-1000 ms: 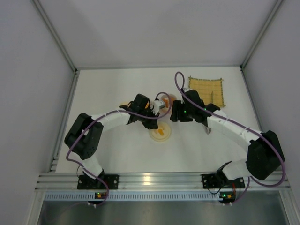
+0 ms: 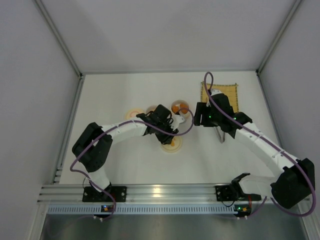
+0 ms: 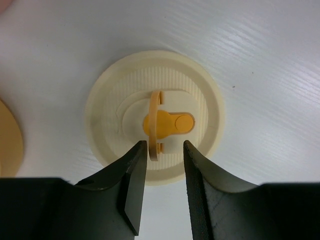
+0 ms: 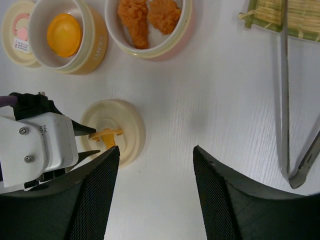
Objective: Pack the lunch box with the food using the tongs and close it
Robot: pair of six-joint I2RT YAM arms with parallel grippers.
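Note:
A cream round lid [image 3: 100, 125] with a raised orange handle [image 3: 153, 120] lies flat on the table. Over its back left side, my left gripper hangs open, its fingers empty. Food shows in two bowls beyond the lid: fried chicken [image 4: 163, 15] in the pinkish one [image 4: 165, 51], something round and orange [image 4: 64, 34] in the yellowish one [image 4: 94, 52]. Metal tongs [image 4: 285, 90] rest on the right of the table. To their left, my right gripper is spread apart above bare table, with nothing between its fingers.
A woven bamboo mat [image 2: 231, 95] lies at the back right, near the tongs' far end. Another cream lid [image 2: 133, 113] is left of the bowls. The table's front middle is clear.
My left gripper has moved right and nearer the front, over the handled lid. My right gripper has shifted right, away from the lid and the bowls.

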